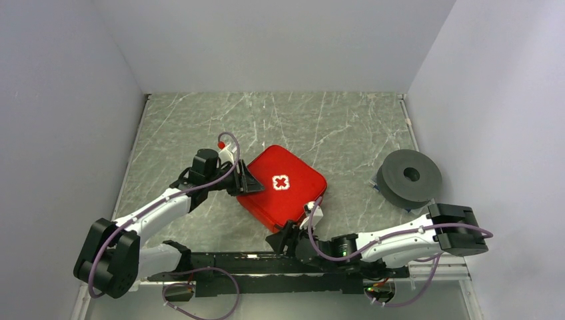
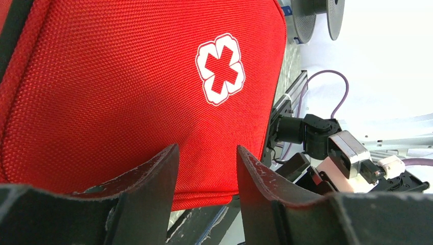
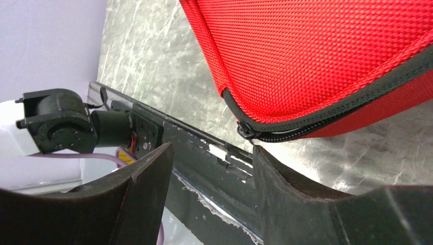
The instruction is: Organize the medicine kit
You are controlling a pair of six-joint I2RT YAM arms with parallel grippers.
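Note:
The red medicine kit (image 1: 286, 175) lies closed on the marble table, turned at an angle, with its white-edged cross badge (image 2: 220, 69) facing up. My left gripper is over the kit's left part, its fingers apart and nothing held between them; red fabric and the black rail at the table's edge show behind the gap. At the kit's near corner stands my right gripper, also open and empty. In the right wrist view a black zipper pull (image 3: 246, 130) hangs at the corner of the black zipper, close to the tip of the right-hand finger (image 3: 265, 168).
A dark grey spool (image 1: 409, 179) stands on the table's right side. Behind the kit the marble table (image 1: 280, 120) is bare. A black rail (image 1: 260, 263) runs along the front edge, close to the right gripper. Walls rise on both sides.

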